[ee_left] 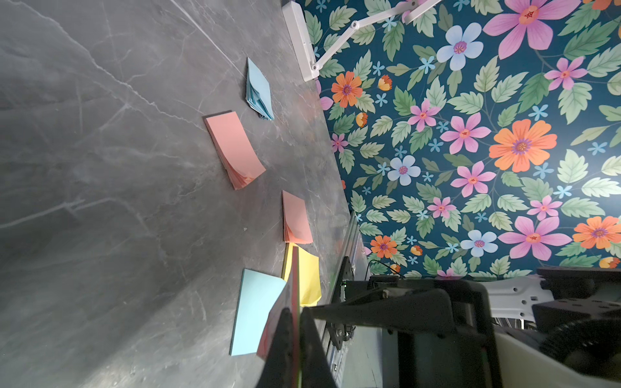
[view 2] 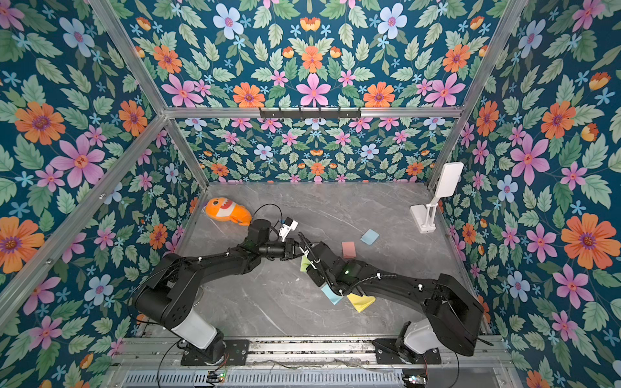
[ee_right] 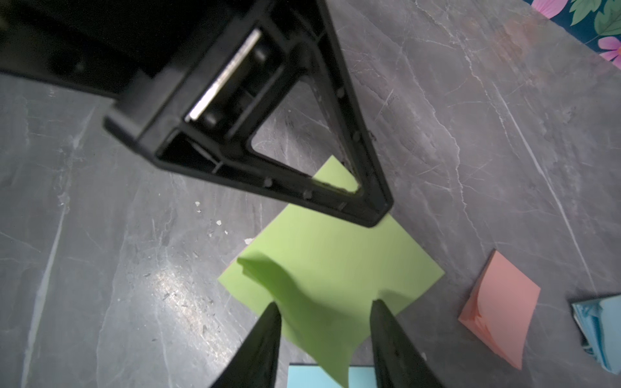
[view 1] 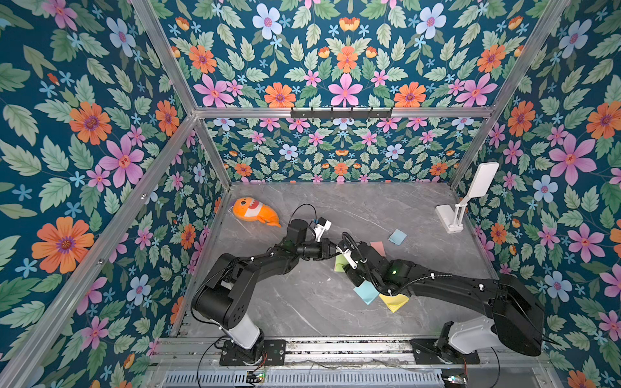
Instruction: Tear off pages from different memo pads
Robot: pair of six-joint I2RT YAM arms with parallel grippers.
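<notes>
A light green memo pad (ee_right: 362, 258) lies on the grey table, its near page curled up at one edge. My left gripper is shut with its tip over the pad; whether it presses on it cannot be told. In the left wrist view, a thin reddish strip shows at the shut fingertips of this left gripper; what it is stays unclear. My right gripper stands part open, with the curled green page between its spread fingers and no clear grip on it. Both grippers meet closely in the top left view, hiding much of the green pad (view 1: 340, 264).
Around lie a light blue pad (ee_left: 255, 310), a yellow pad (ee_left: 310, 271), two pink pads, one near (ee_left: 296, 216) and one farther (ee_left: 234, 147), and a darker blue pad (ee_left: 258, 89). An orange plush toy (view 1: 254, 210) sits back left, a white lamp (view 1: 456, 213) back right.
</notes>
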